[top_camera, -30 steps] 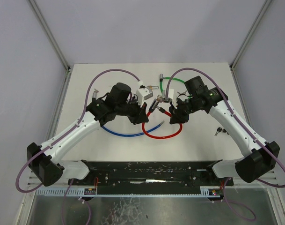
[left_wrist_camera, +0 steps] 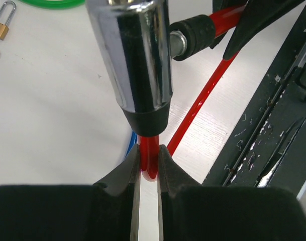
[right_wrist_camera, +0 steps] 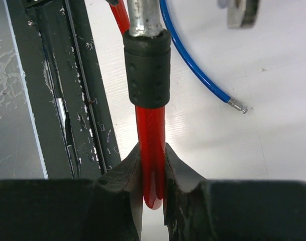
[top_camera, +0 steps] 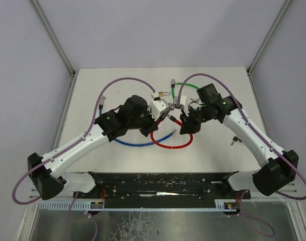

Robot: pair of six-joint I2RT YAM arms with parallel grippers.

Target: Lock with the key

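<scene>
A red cable lock (top_camera: 174, 146) hangs in a loop between my two grippers. My left gripper is shut on the red cable just below the chrome lock body (left_wrist_camera: 135, 55) and its black collar. The other end shows a metal tip (right_wrist_camera: 144, 17) and black sleeve (right_wrist_camera: 147, 70); below that sleeve, my right gripper is shut on the cable. In the left wrist view the metal piece of the sleeved end (left_wrist_camera: 193, 39) appears beside the lock body, partly hidden behind it, so whether it sits inside cannot be told. No key is clearly visible in the lock.
A blue cable (top_camera: 137, 144) lies on the white table beneath the grippers. Behind are a brass padlock (left_wrist_camera: 0, 29) and a green cable (top_camera: 188, 85). Small dark items (top_camera: 235, 140) lie at the right. The front of the table is mostly clear.
My left gripper has tilted and shifted slightly toward the front in the top view. The red loop has moved a little to the left, and the right gripper has moved only slightly.
</scene>
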